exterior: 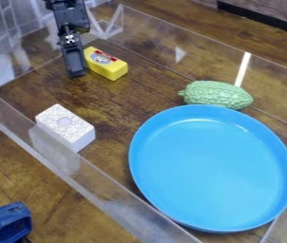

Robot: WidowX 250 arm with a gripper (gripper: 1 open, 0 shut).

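Observation:
The black gripper (75, 57) points down at the top left, just left of a yellow box (105, 64) with a red label, its lower tips low over the wooden floor of the clear bin. It looks open, though its far finger is hard to make out. A white speckled block (65, 128) lies below it on the left. A green bitter melon (215, 94) lies at the upper right, above a large blue plate (212, 166).
Clear bin walls surround the objects. A blue item (7, 224) sits outside at the bottom left. Bare wood lies in the middle, between the yellow box and the plate.

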